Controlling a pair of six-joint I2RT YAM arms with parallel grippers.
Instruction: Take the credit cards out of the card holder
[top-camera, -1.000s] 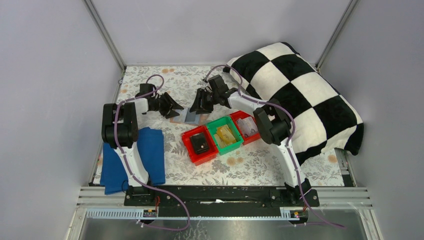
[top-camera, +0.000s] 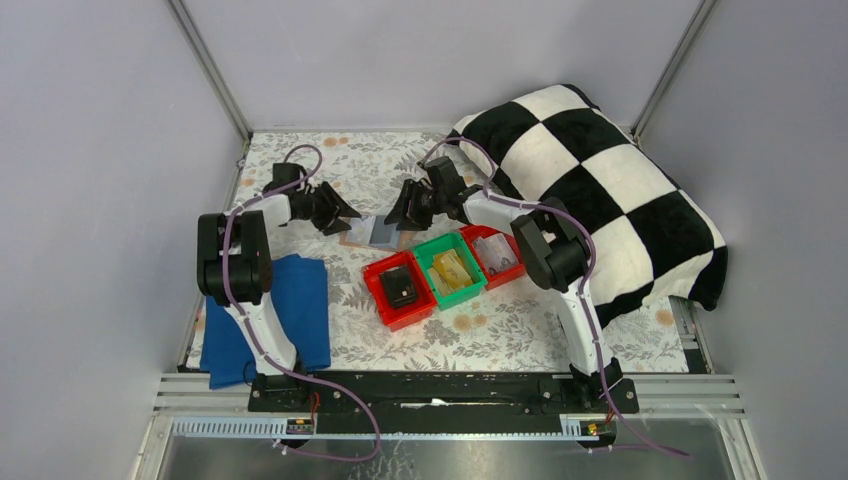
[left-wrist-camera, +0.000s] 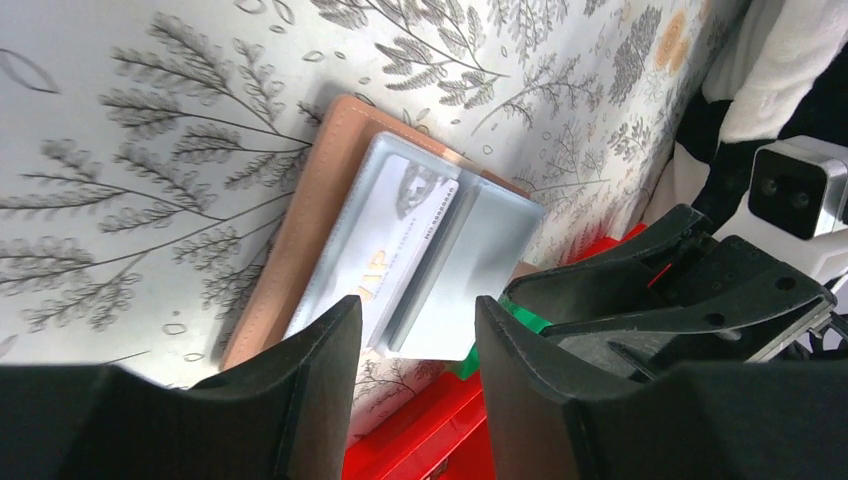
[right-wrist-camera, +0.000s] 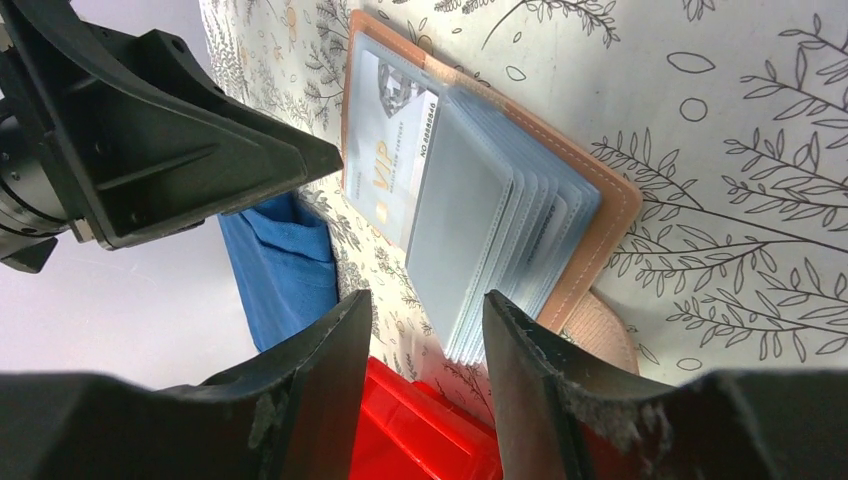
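Note:
The card holder lies spread open on the table, its tan cover beneath clear plastic sleeves. A white card with gold "VIP" lettering shows inside the sleeve on its left half. Over the right half, several translucent sleeves are fanned out with no card visible in the top ones. My left gripper is open above the left side of the holder, nothing between its fingers. My right gripper also stands open and empty, over the right part near the fanned sleeves.
In front of the holder stand a red bin with a black item, a green bin with a yellow packet, and another red bin. A blue cloth lies front left; a checkered cushion fills the right.
The right gripper moved slightly to the right over the holder. My left gripper has shifted a little left and back. The holder stays in place.

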